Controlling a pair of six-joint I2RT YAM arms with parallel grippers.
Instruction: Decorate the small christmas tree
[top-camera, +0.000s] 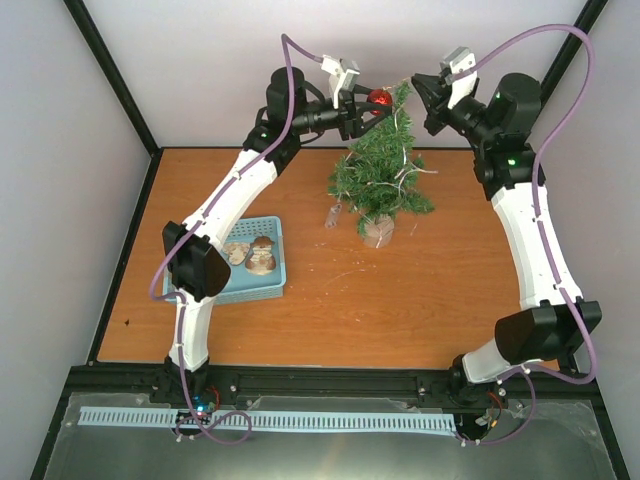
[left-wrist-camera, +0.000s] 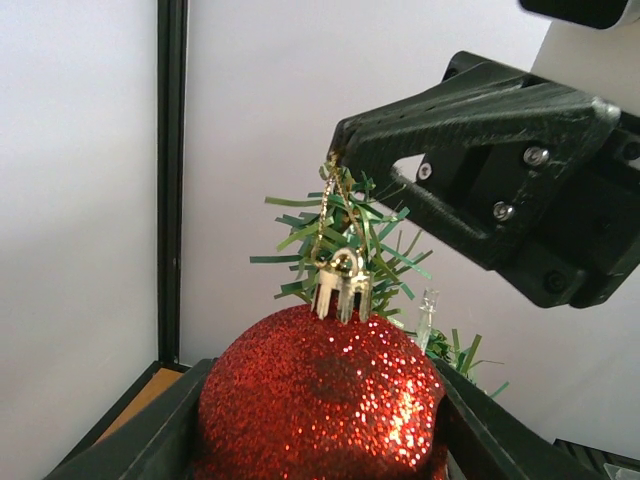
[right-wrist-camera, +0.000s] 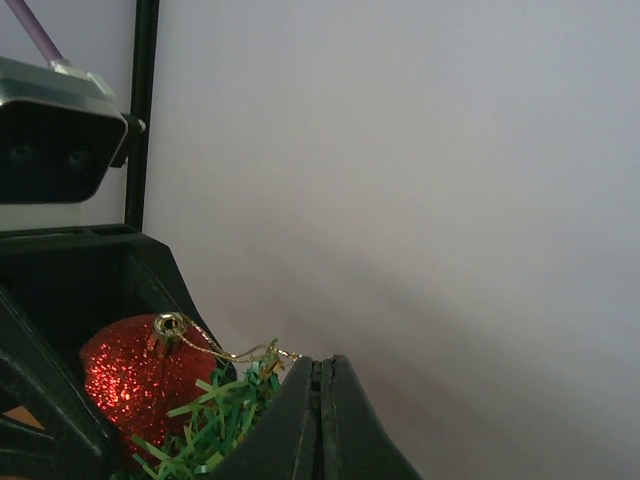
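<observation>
A glittery red bauble (left-wrist-camera: 320, 395) is clasped between the fingers of my left gripper (top-camera: 378, 100), right beside the tree's top. From the bauble's gold cap (left-wrist-camera: 343, 285), a thin gold loop (right-wrist-camera: 235, 355) runs to the closed tips of my right gripper, which is shut with the loop's end at its fingertips. The small green Christmas tree (top-camera: 385, 165) stands upright on the table. Its top sprigs (left-wrist-camera: 350, 235) show behind the loop in the left wrist view and under the loop in the right wrist view.
A light-blue basket (top-camera: 262, 290) stands on the left of the wooden table, holding brown-and-white pieces (top-camera: 260, 262). A clear ornament (top-camera: 333, 215) hangs at the tree's left side. The middle of the table's front half is free, and a white wall rises behind the tree.
</observation>
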